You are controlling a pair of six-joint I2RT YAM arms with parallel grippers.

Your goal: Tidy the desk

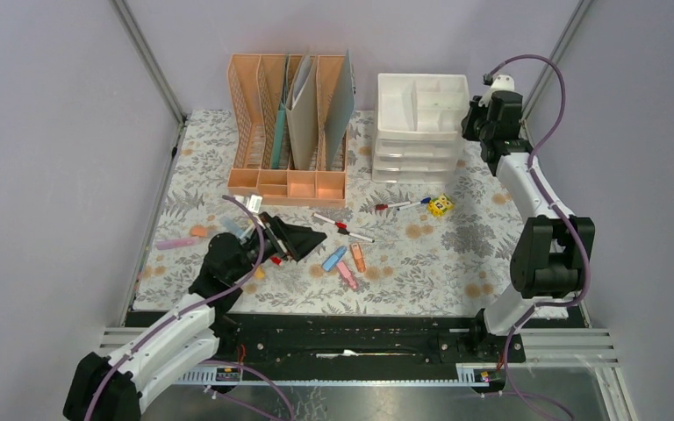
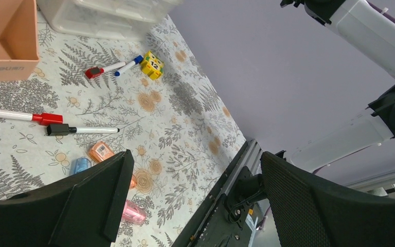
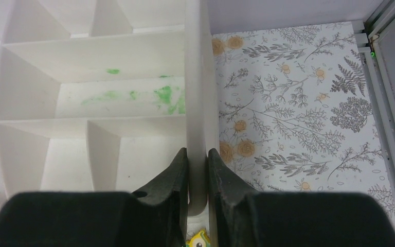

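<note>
A white multi-drawer organizer stands at the back right, beside the orange file holder with folders. My right gripper is shut on the organizer's right rim; the top tray's empty compartments show green stains. My left gripper hangs open over the front left of the desk. Markers, highlighters and a yellow cube lie loose on the patterned desk.
Several small items, among them a pink stick and an orange piece, lie at the left. The right front of the desk is mostly clear. Walls enclose the back and sides.
</note>
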